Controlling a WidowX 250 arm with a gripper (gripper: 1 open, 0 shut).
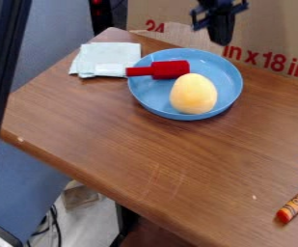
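Note:
A blue plate [151, 97] on the wooden table holds a red cylindrical object [168, 69] with a white end, lying sideways, and a pale yellow rounded object [193, 94]. My black gripper [220, 36] hangs above the back of the plate at the top of the view, apart from both objects. Whether its fingers are open or shut is unclear.
A folded light cloth [98, 60] lies left of the plate. An orange tube [297, 200] lies at the right edge. Cardboard [274, 34] stands behind the table [125, 154]. The table's front middle is clear.

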